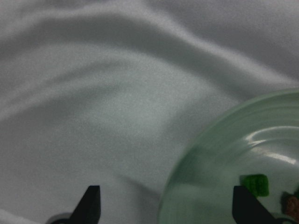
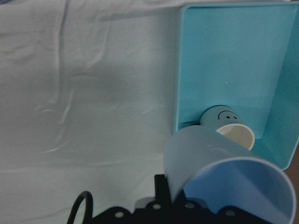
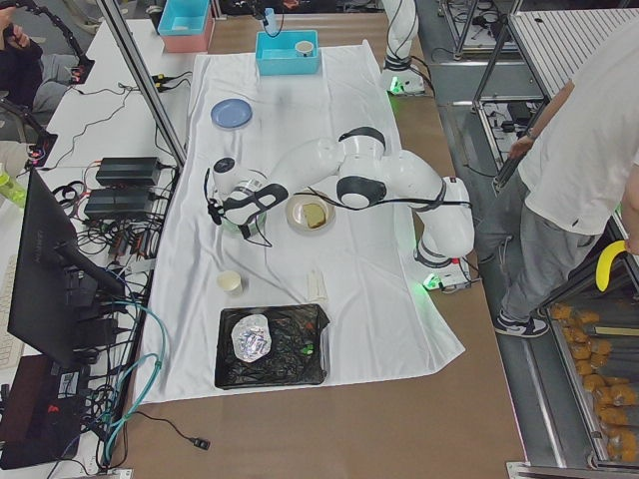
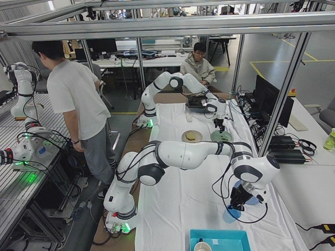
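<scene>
My left gripper (image 3: 215,212) stands open, fingers apart, over the edge of a pale green plate (image 1: 205,196) holding a green piece (image 1: 255,185) and a brown piece at the view's edge. My right gripper (image 4: 236,203) is shut on a light blue cup (image 2: 201,149), raised beside a turquoise bin (image 2: 233,56). A white smiley cup (image 2: 219,116) stands upright in that bin in the right wrist view.
A blue plate (image 3: 232,112), a beige plate (image 3: 298,221) with a yellowish item, a cream cup (image 3: 229,282) and a black tray (image 3: 270,374) share the white cloth. A person (image 3: 564,170) stands beside the table.
</scene>
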